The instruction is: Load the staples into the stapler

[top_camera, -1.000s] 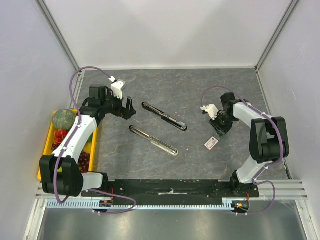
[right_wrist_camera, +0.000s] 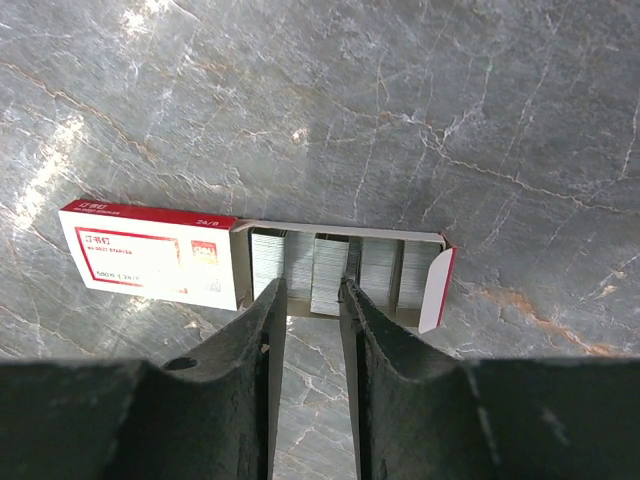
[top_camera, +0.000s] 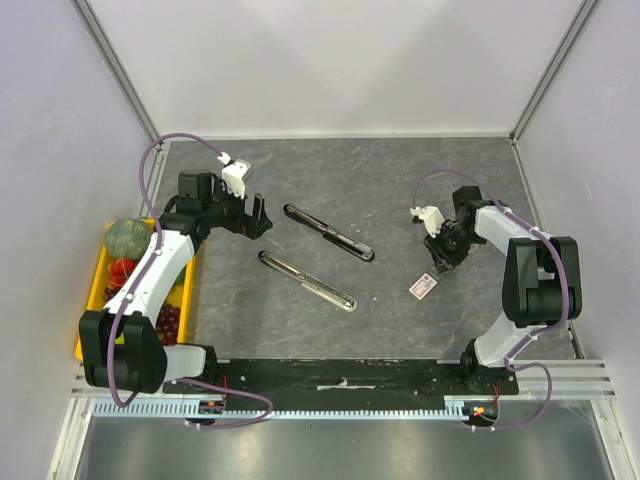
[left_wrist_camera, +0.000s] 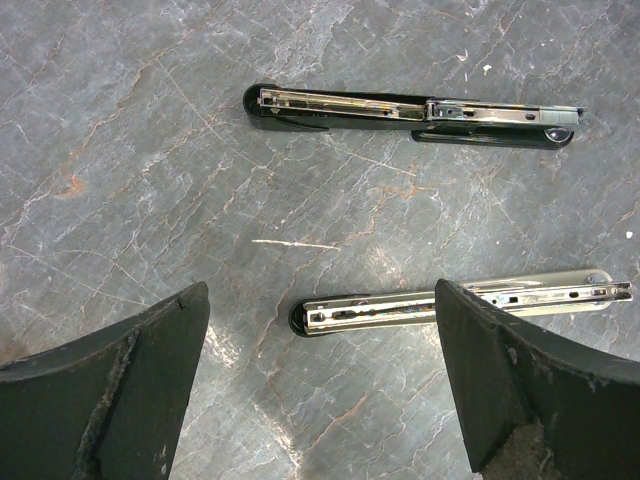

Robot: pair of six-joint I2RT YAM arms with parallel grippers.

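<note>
In the right wrist view a red-and-white staple box [right_wrist_camera: 150, 255] has its inner tray [right_wrist_camera: 342, 228] slid out, with several grey staple strips in it. One strip [right_wrist_camera: 329, 275] shows between the narrowly spaced fingertips of my right gripper. A gap shows at the strip's left edge, so a grip on it cannot be made out. Two staplers lie opened out flat on the table: a black one [top_camera: 340, 241] farther back and a pale one [top_camera: 318, 287] nearer. My left gripper stands open and empty above them.
On the left, partly under my left arm, a yellow crate [top_camera: 186, 300] holds a melon [top_camera: 128, 239] and other fruit. Grey table surface is clear between the staplers and the box, and behind them.
My right arm has shifted slightly to the right, its wrist turning a little while the fingertips stay over the box. The left arm, staplers and box have not moved.
</note>
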